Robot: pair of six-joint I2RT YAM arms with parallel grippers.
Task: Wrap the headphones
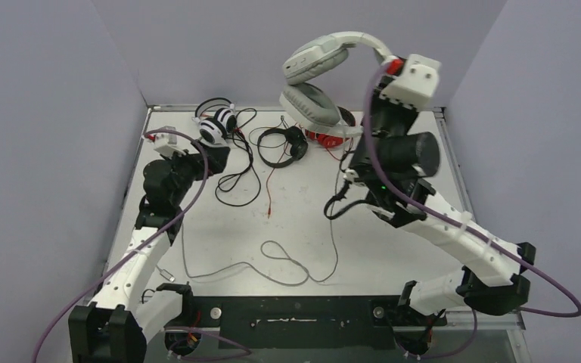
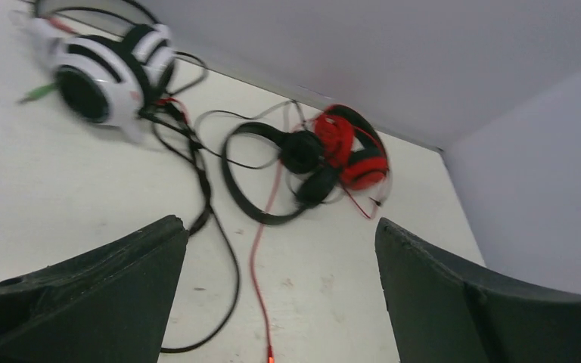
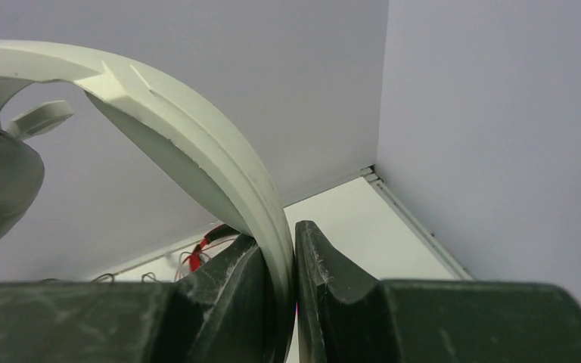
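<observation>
High above the table, my right gripper is shut on the headband of the white headphones [image 1: 314, 60]; the band [image 3: 189, 121] passes between its fingers. Both grey-padded ear cups hang to the left of that grip in the top view. A thin grey cable [image 1: 291, 261] descends from the headphones and lies in loose loops across the front of the table. My left gripper is open at the table's left side, with only bare air between its fingers.
Black-and-white headphones [image 1: 215, 125], black headphones [image 1: 295, 142] and red headphones [image 1: 324, 138] lie along the back with their cords. The cable's plug [image 1: 166, 274] is at the front left. The front right of the table is otherwise clear.
</observation>
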